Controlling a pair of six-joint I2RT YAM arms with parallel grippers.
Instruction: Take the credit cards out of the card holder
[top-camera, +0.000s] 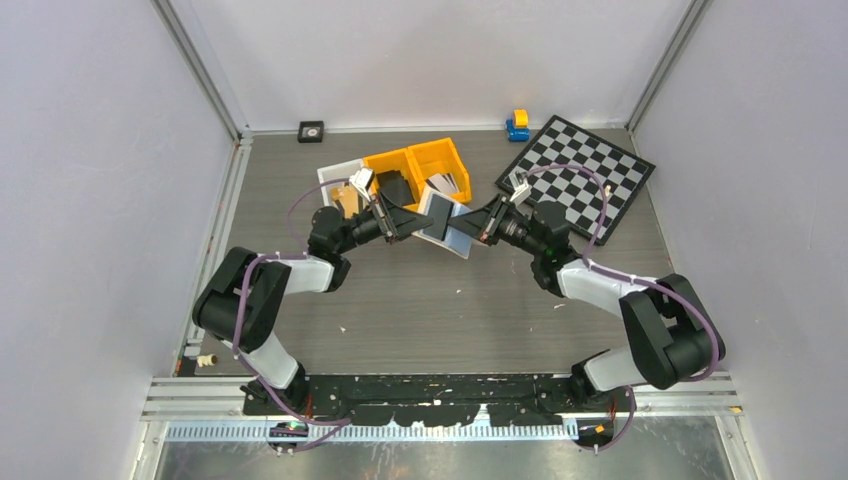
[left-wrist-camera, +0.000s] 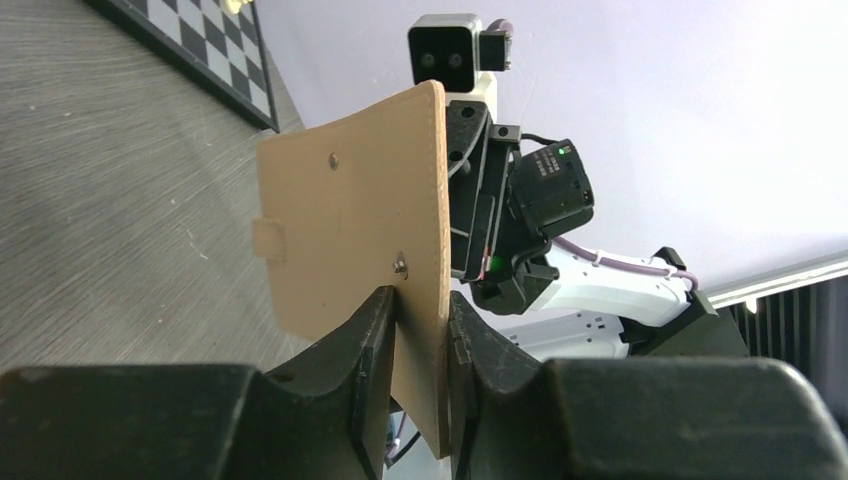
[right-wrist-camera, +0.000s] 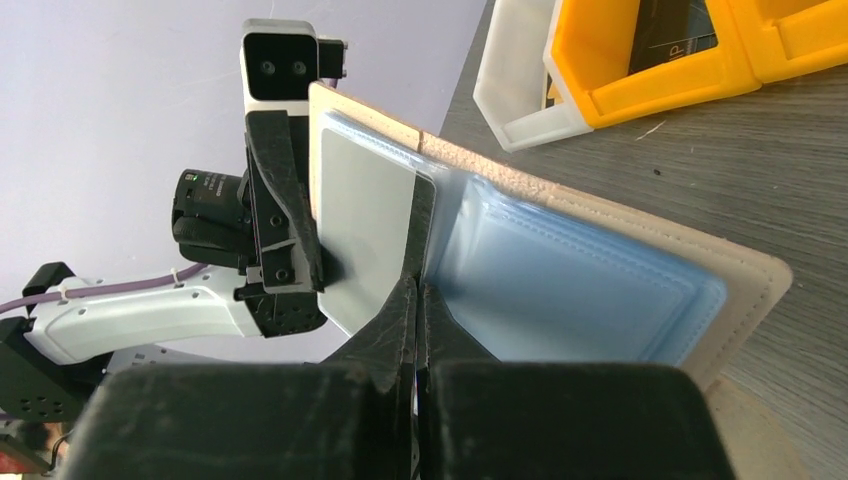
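Observation:
Between the two arms, off the table, is the card holder (top-camera: 437, 213), tan outside with clear sleeves inside. It sits tilted, spread open. A grey card (right-wrist-camera: 366, 215) with a dark edge strip lies in one sleeve; the other sleeve (right-wrist-camera: 590, 275) looks bluish and empty. My left gripper is open, with the holder's edge standing between its fingers. At the dark edge of the card, my right gripper is shut; whether anything thin is pinched there cannot be seen.
Behind the arms stand orange bins (top-camera: 437, 158) holding cards and dark items, with a white bin (top-camera: 340, 172) beside them. A checkerboard (top-camera: 577, 178) lies at the back right. The front middle of the table is bare.

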